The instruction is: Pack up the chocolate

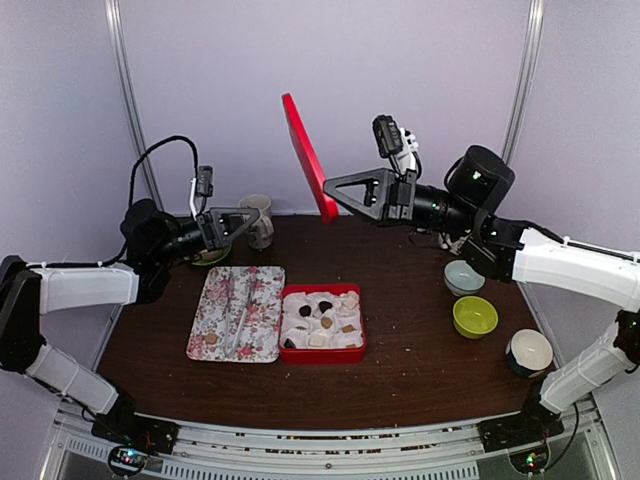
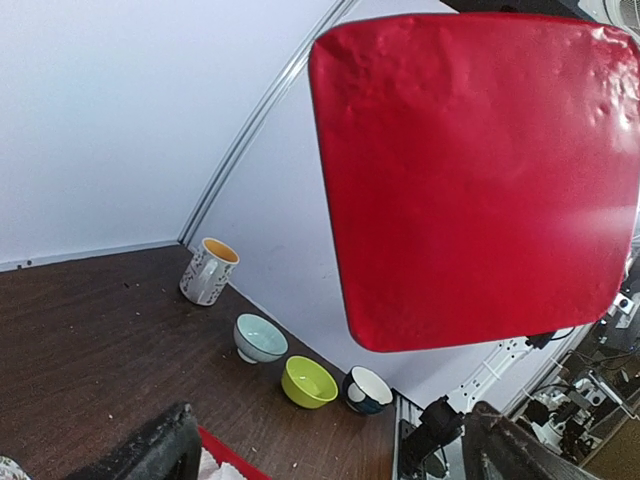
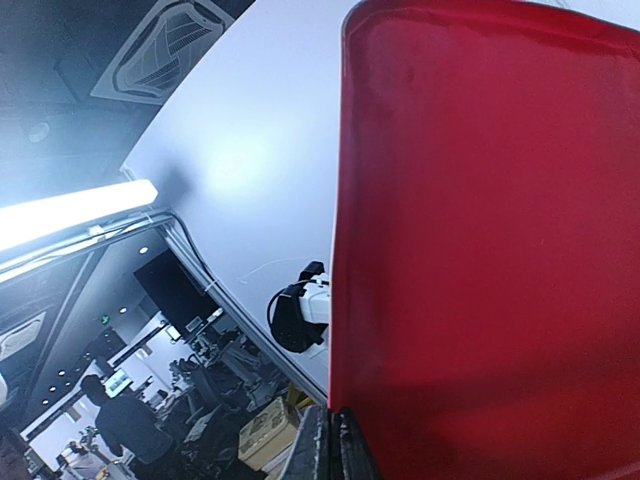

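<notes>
A red lid is held high and near upright by my right gripper, shut on its edge; it fills much of both wrist views. Below, an open red box holds white crinkled lining with several dark and light chocolates. My left gripper hovers over the back of the floral tray, left of the lid, open with nothing between its fingers.
A floral tray with utensils lies left of the box. A mug stands at the back. Several bowls line the right side. The front table strip is clear.
</notes>
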